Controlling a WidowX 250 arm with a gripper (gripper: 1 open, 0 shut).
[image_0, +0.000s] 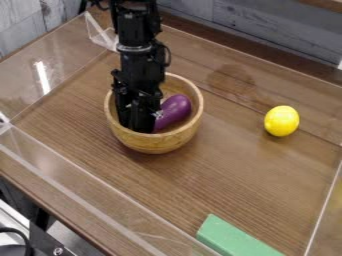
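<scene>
The black robot arm reaches down from the top into a wooden bowl (158, 142) left of centre. Its gripper (139, 110) is low inside the bowl's left part, beside a purple eggplant-like object (174, 112) that lies in the bowl. The fingers are dark and overlap, so whether they are open or shut, or touch the purple object, is hard to see.
A yellow lemon-like object (282, 121) sits on the right of the wooden table (254, 170). A green block (237, 236) lies at the front right. Clear plastic pieces are at the left edge. A wall runs along the back; the table's middle right is clear.
</scene>
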